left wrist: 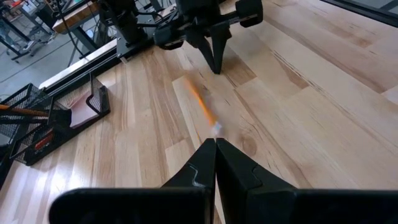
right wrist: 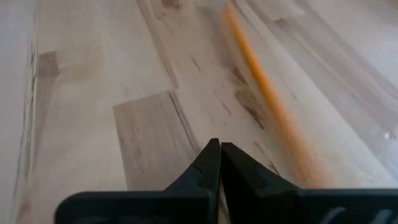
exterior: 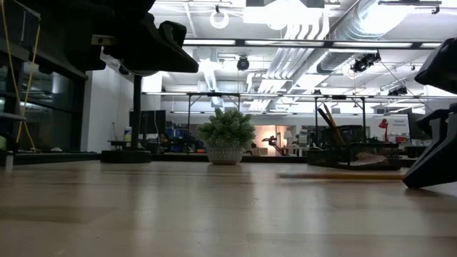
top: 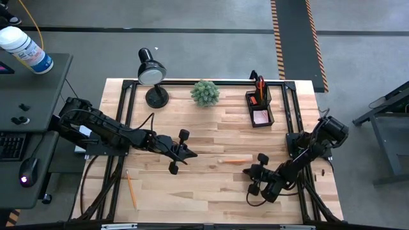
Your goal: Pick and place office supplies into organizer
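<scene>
An orange pencil point(top: 235, 160) lies on the wood table between the two arms, blurred in the right wrist view, where the pencil point(right wrist: 267, 93) runs to the right of the fingers. My right gripper is shut with nothing between its fingers, close to the table. In the high view the right gripper point(top: 246, 172) is just beyond the pencil's right end. My left gripper is also shut and empty, above the table at left. A second pencil point(top: 131, 190) rests near the left rail. The black mesh organizer point(top: 262, 123) stands at the back right, holding pens and pink notes.
A potted plant point(top: 205, 93) and a black lamp point(top: 157, 97) stand along the back of the table. Black frame rails point(top: 296, 108) border the work area. Bare wood lies open in the front middle.
</scene>
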